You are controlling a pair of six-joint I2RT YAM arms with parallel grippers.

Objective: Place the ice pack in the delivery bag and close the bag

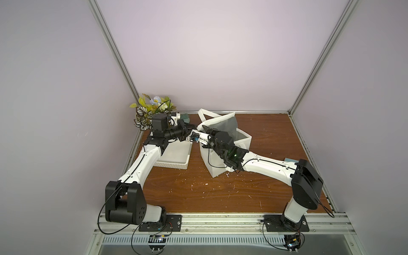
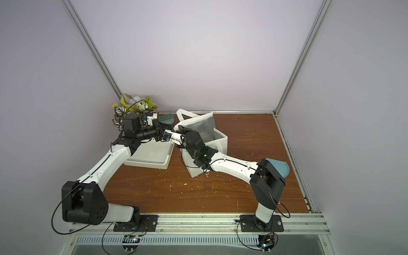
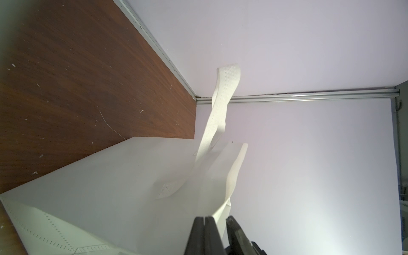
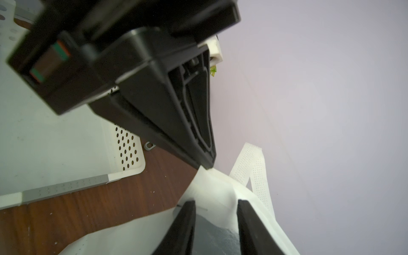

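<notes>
A white delivery bag [image 1: 214, 161] with a grey lining and loose straps stands open at the centre of the table. My left gripper is shut at the bag's upper left rim, its tips touching the white fabric; whether fabric is between them is unclear. Just below it, my right gripper is part open over the bag's rim [image 4: 212, 182], with white fabric and grey lining behind its fingers. I cannot make out an ice pack inside the bag or elsewhere with certainty.
A white perforated basket [image 2: 144, 161] lies left of the bag, with a plant [image 1: 153, 102] behind it. A blue-grey object [image 2: 278, 165] lies at the right edge, partly behind the right arm. The front and back right of the table are clear.
</notes>
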